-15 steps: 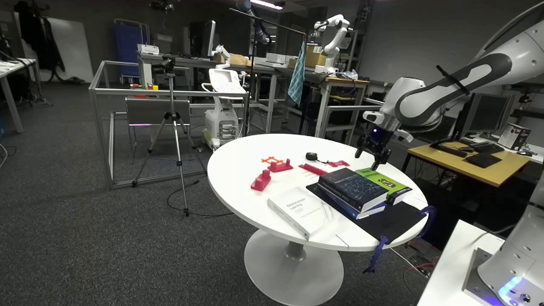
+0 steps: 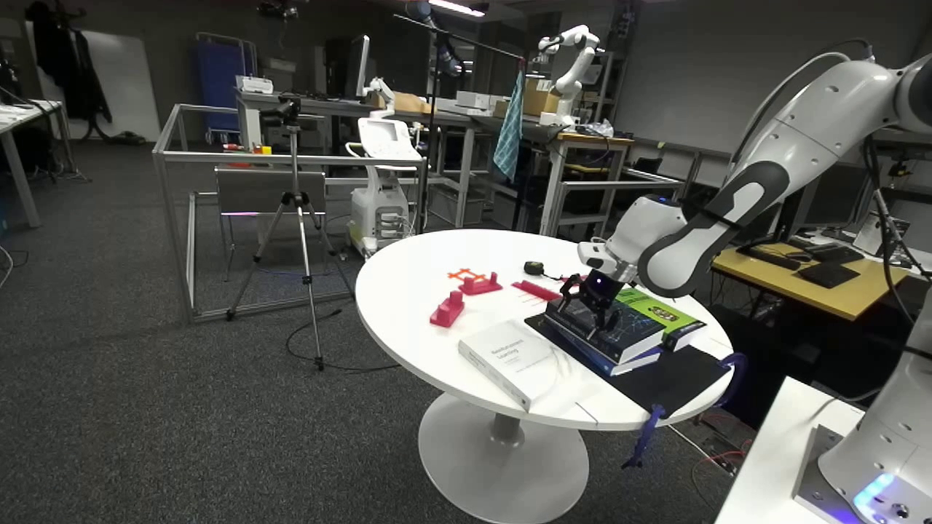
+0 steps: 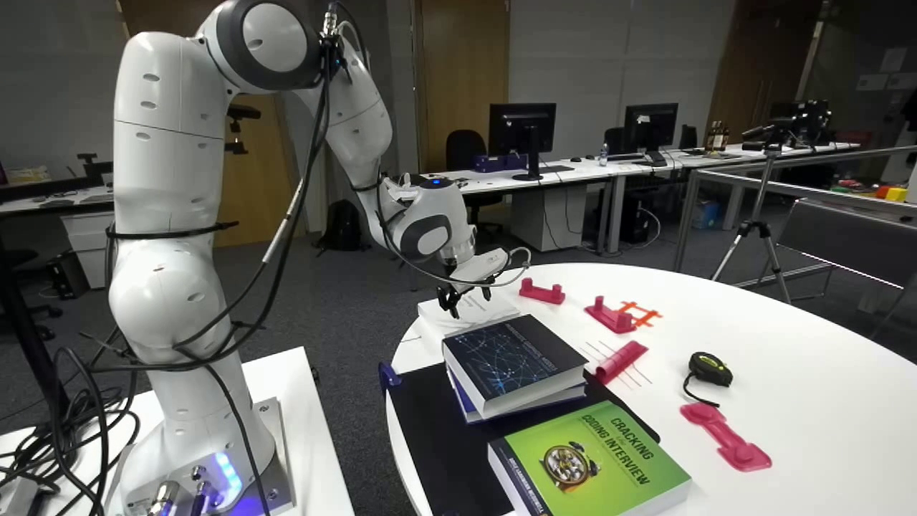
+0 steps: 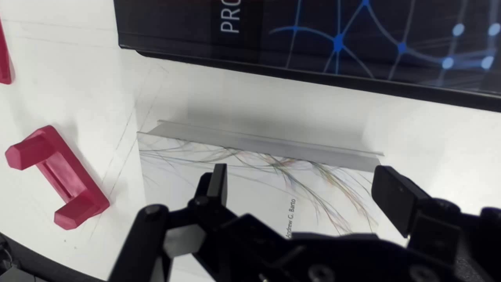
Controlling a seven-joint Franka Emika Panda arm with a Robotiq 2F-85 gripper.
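Observation:
My gripper is open, its fingers spread wide with nothing held between them. Beneath it in the wrist view lies the white Reinforcement Learning book [image 4: 188, 183], partly covered by the fingers. Exterior view 1 shows that book [image 2: 515, 358] flat near the table's front edge, with my gripper [image 2: 579, 322] above the book area. The dark book [image 3: 516, 357] with blue lines rests on a blue book [image 2: 603, 359], beside the white one. A green Cracking the Coding Interview book [image 3: 593, 464] lies on the stack's other side.
A black mat [image 3: 430, 430] lies partly under the books on the round white table [image 3: 808, 370]. Pink printed parts [image 2: 448, 309], an orange lattice [image 3: 640, 314] and a tape measure [image 3: 711, 368] are spread about. The table's far left stretch is bare in exterior view 1.
In exterior view 1 the arm has swung left and down, from over the green book to in front of the dark book. The books have not visibly moved.

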